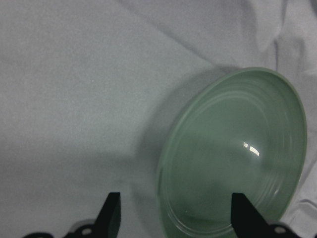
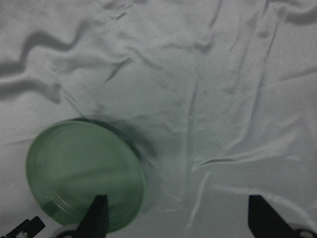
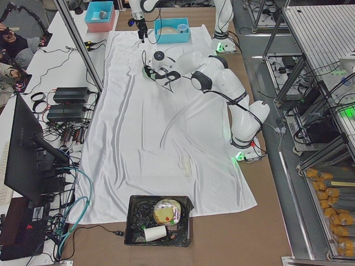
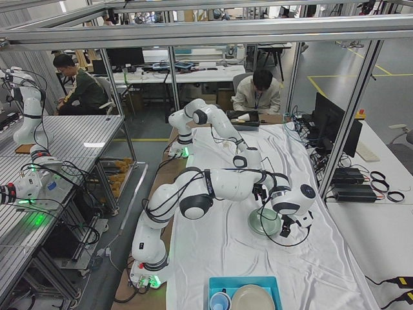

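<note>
A pale green shallow dish (image 1: 233, 144) lies on the white cloth (image 3: 144, 127), partly hidden under the arms in both camera views. In the left wrist view it sits below my left gripper, whose open fingertips are apart, one outside the near rim and one over the interior. In the right wrist view the dish (image 2: 84, 168) is to the left, under one finger of my open right gripper. The dish's rim shows between each pair of fingers.
A blue bin (image 4: 216, 290) with a beige plate and cup stands at one end. A black tray (image 3: 130, 221) with food and a white cylinder is at the other. Much of the cloth between is clear.
</note>
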